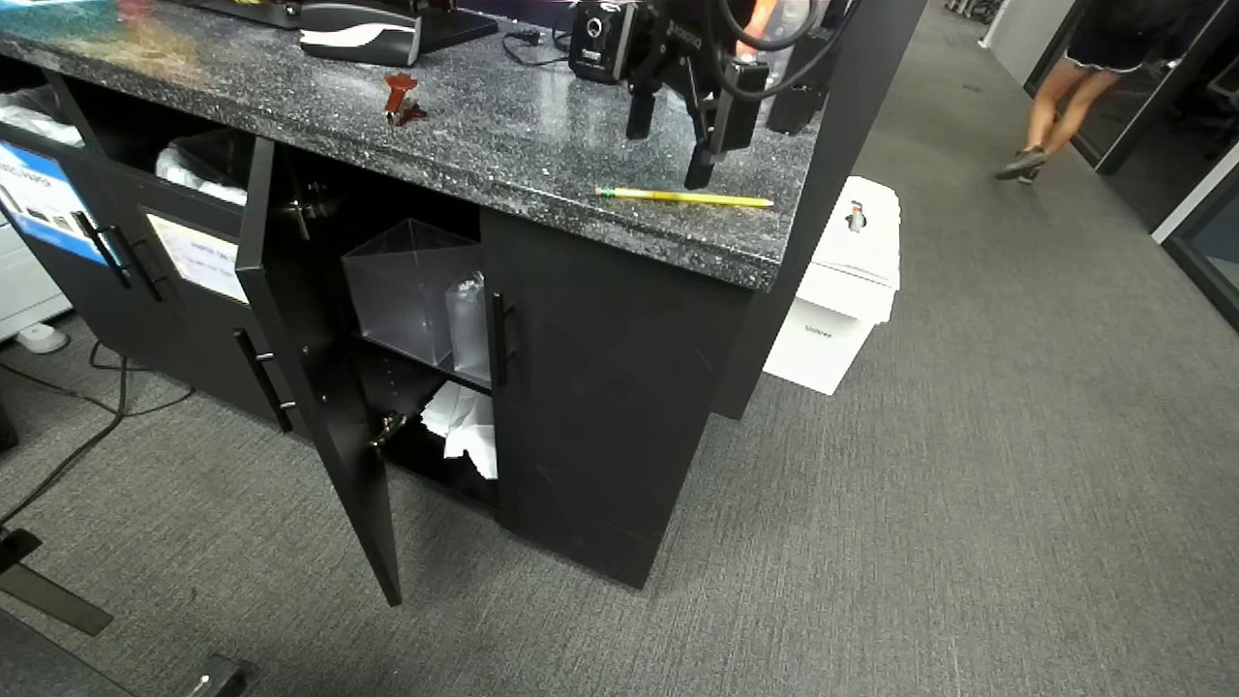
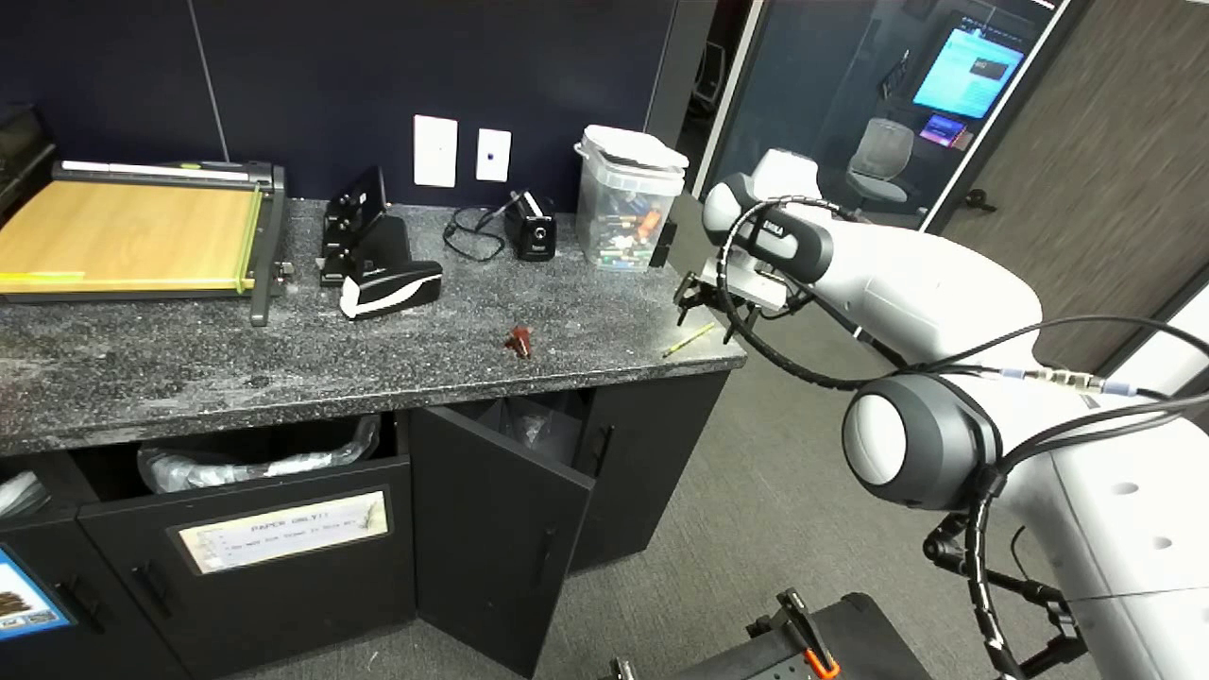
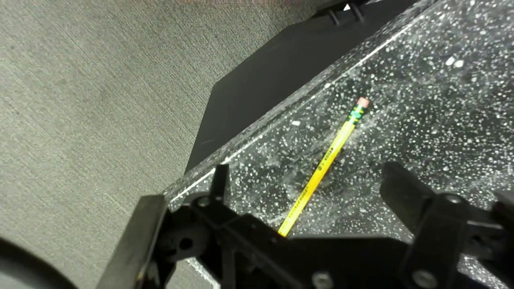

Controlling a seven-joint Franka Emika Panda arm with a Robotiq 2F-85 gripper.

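Note:
A yellow pencil [image 3: 320,171] with a pink eraser lies on the speckled dark counter, near its front right corner. Above it hangs my gripper, open, its black fingers wide apart and nothing between them. The wrist view has the pencil's eraser end pointing up and right, while its other end is hidden behind the gripper body. In exterior view 1 the gripper [image 1: 671,153] is a little behind and above the pencil [image 1: 685,197], apart from it. Exterior view 2 shows the pencil [image 2: 688,340] below the gripper, close to the counter's right end.
A red staple remover [image 2: 520,341] and a black stapler [image 2: 391,289] sit farther left. Behind stand a black sharpener [image 2: 530,230] and a clear bin [image 2: 625,210] of batteries. One cabinet door [image 1: 314,395] hangs open below. Someone's legs [image 1: 1063,110] show on the floor beyond.

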